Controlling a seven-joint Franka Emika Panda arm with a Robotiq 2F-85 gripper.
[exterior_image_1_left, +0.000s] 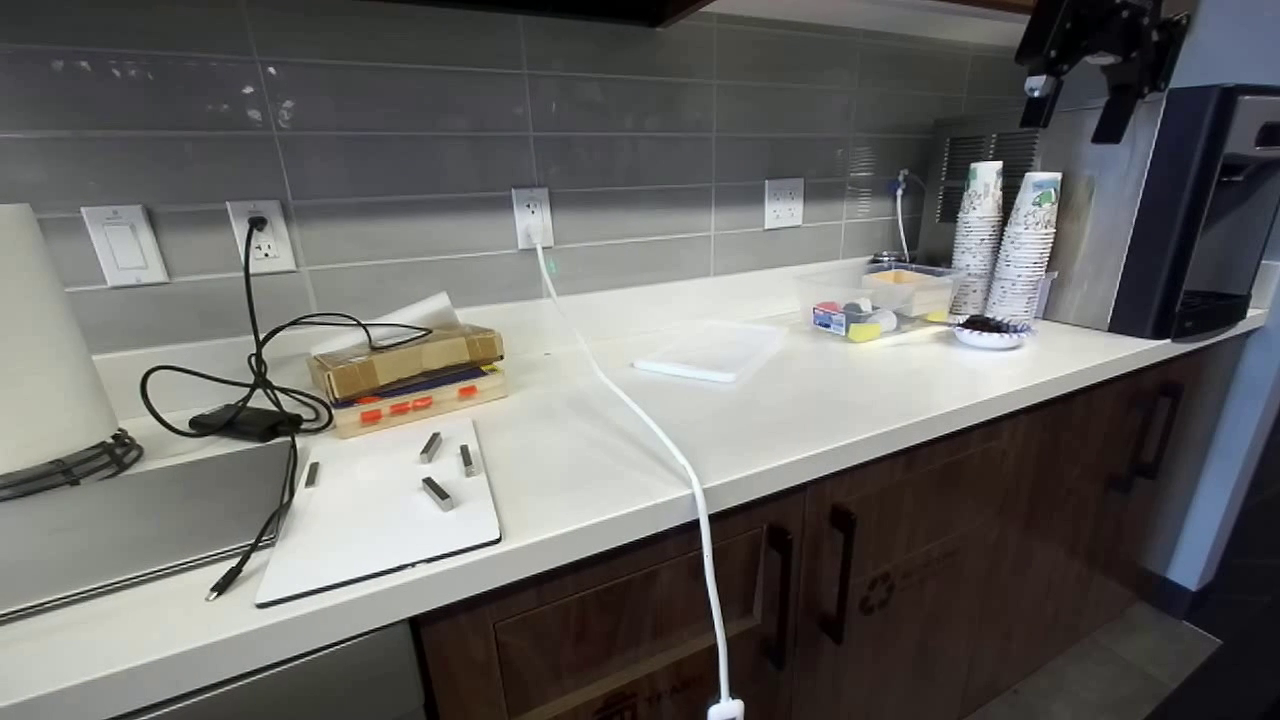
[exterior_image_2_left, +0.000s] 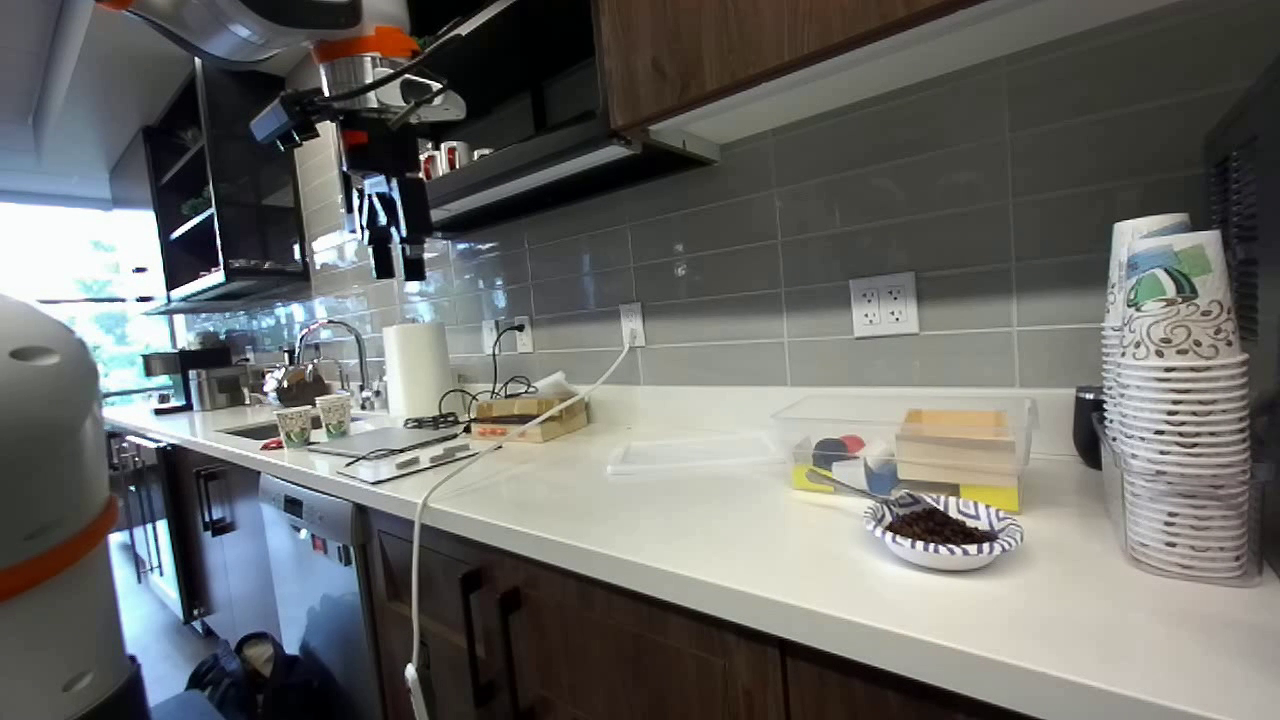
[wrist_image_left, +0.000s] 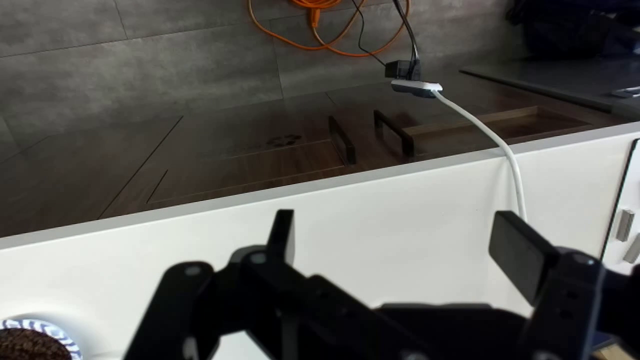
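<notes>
My gripper is open high above the counter, its fingers wide apart and only white countertop visible between them. In exterior view 1 the gripper (exterior_image_1_left: 1076, 114) hangs at the top right, and in exterior view 2 the same gripper (exterior_image_2_left: 397, 262) points down, clear of everything below. A patterned bowl (exterior_image_2_left: 942, 562) with dark brown contents and a spoon (exterior_image_2_left: 836, 484) leaning on its rim stands on the counter. Behind the bowl sits a clear bin (exterior_image_2_left: 906, 416) with coloured items. Several small metal bars (exterior_image_1_left: 437, 493) lie on a white board (exterior_image_1_left: 360, 542).
A white cord (exterior_image_1_left: 636, 414) crosses the counter and drops over its front edge. Tall stacks of paper cups (exterior_image_2_left: 1182, 444) stand at the far right. Cardboard boxes (exterior_image_1_left: 414, 366) and a paper towel roll (exterior_image_2_left: 415, 372) are near the wall. Mid-counter is mostly free, with a clear lid (exterior_image_1_left: 708, 350).
</notes>
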